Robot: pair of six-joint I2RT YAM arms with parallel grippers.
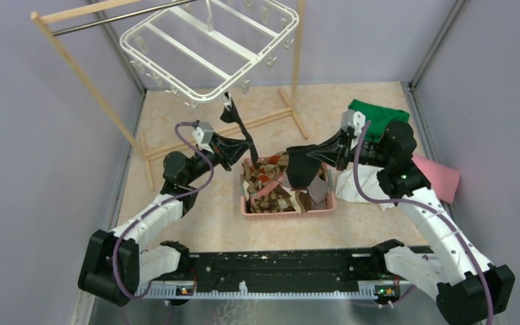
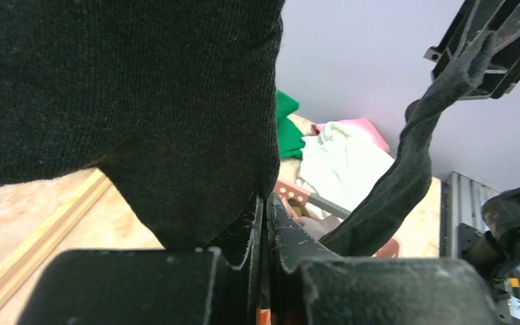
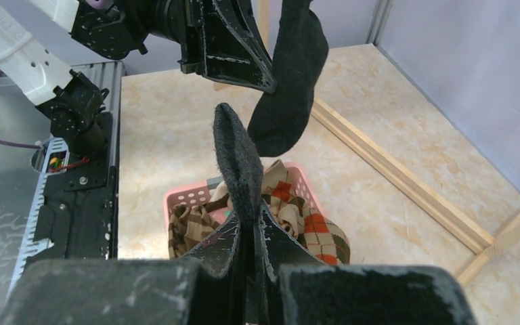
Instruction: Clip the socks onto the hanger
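Observation:
A black sock (image 1: 238, 125) hangs by its upper end from a clip at the hanger's (image 1: 211, 95) front edge, slanting down to the right and seen edge-on. At its lower side edge, my left gripper (image 1: 250, 143) is shut, its fingertips meeting the fabric; in the left wrist view this sock (image 2: 196, 122) fills the upper left. My right gripper (image 1: 310, 154) is shut on a second black sock (image 1: 302, 169), which droops over the basket. Its cloth (image 3: 238, 162) rises from between the fingertips in the right wrist view.
Below the grippers, the pink basket (image 1: 288, 214) holds several patterned socks. Green cloth (image 1: 379, 116), white cloth (image 1: 359, 188) and a pink cloth (image 1: 439, 177) lie at the right. The wooden stand's leg (image 1: 81, 74) rises at the left. Tabletop in front of the basket is clear.

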